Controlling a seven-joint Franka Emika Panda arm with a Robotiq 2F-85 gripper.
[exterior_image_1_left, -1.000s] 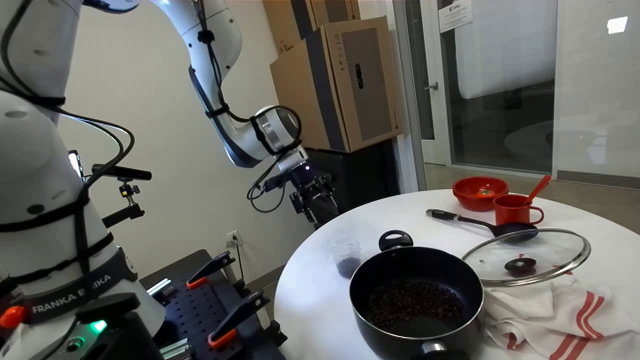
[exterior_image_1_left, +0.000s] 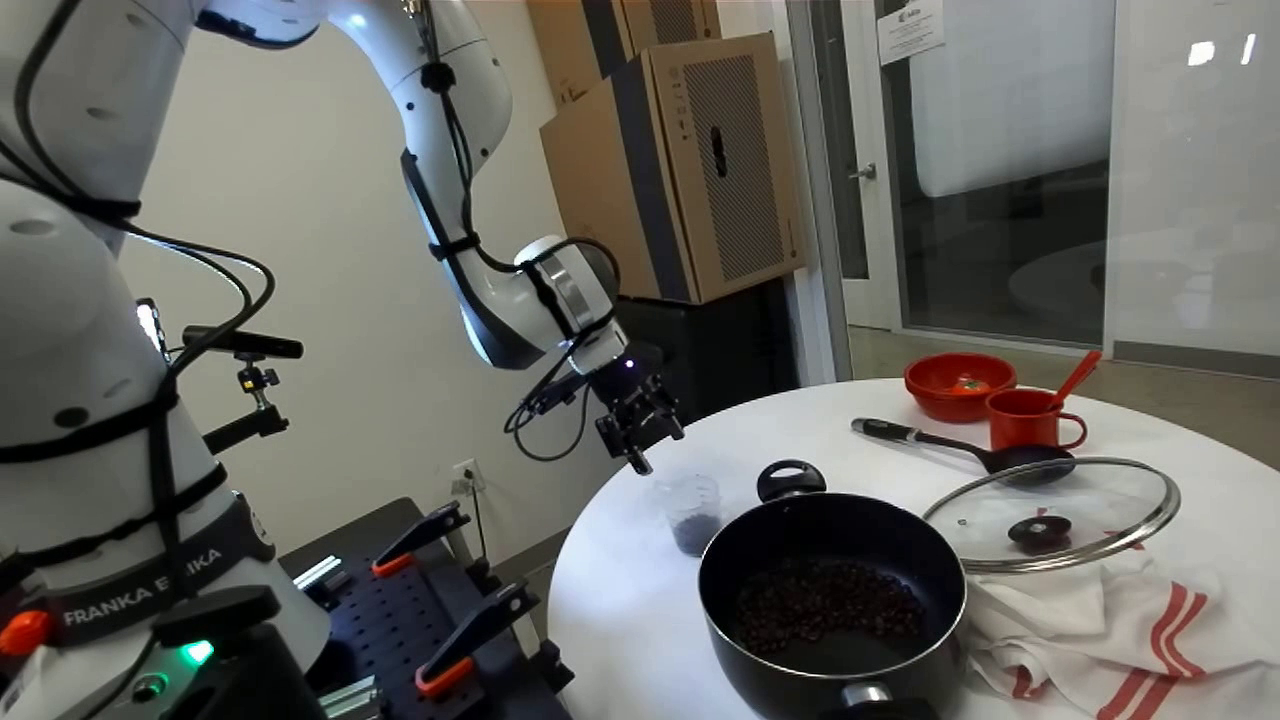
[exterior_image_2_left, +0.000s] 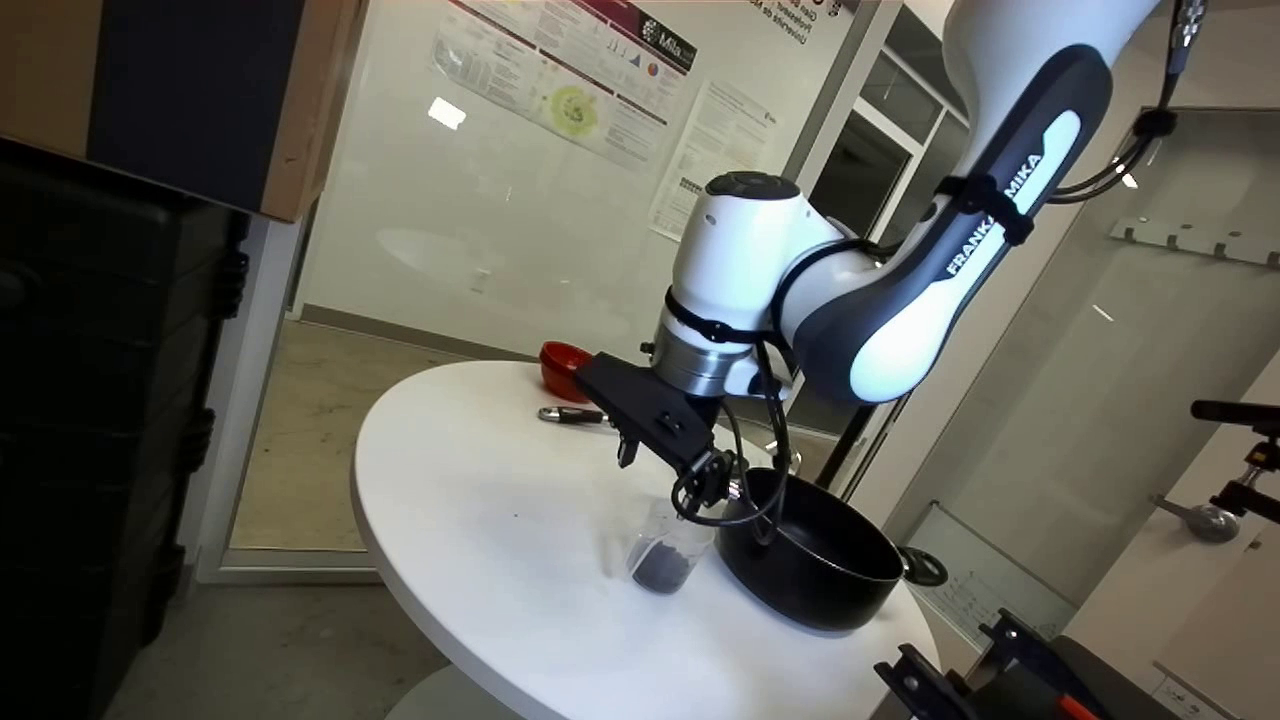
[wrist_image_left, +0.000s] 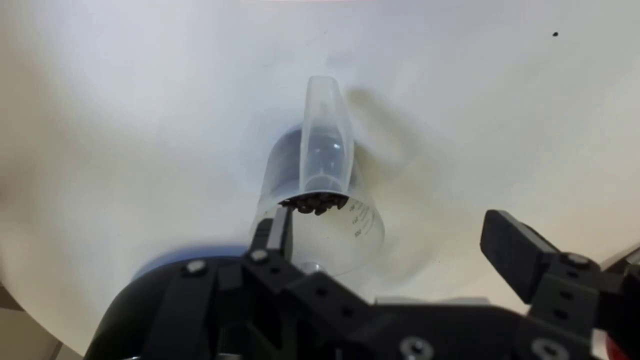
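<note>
A clear plastic measuring cup (exterior_image_1_left: 692, 514) with dark beans in its bottom stands upright on the white table. In the wrist view the cup (wrist_image_left: 324, 222) shows its handle (wrist_image_left: 325, 135) pointing away from the gripper, toward the top of the picture. My gripper is open, its two fingers wide apart and nothing held between them. One finger (wrist_image_left: 279, 237) overlaps the cup's rim in that view; whether it touches cannot be told. From the side, my gripper (exterior_image_1_left: 642, 450) hangs above the table's edge, higher than the cup.
Close beside the cup stands a black pot (exterior_image_1_left: 828, 600) with dark beans inside. A glass lid (exterior_image_1_left: 984, 510) rests on a striped cloth (exterior_image_1_left: 1104, 648). Farther back are a black ladle (exterior_image_1_left: 924, 434), a red mug (exterior_image_1_left: 1022, 420) and a red bowl (exterior_image_1_left: 957, 386).
In exterior view 1 my arm has come lower and slightly to the right, bringing the gripper closer to the cup. The cup and the pot have stayed in place.
</note>
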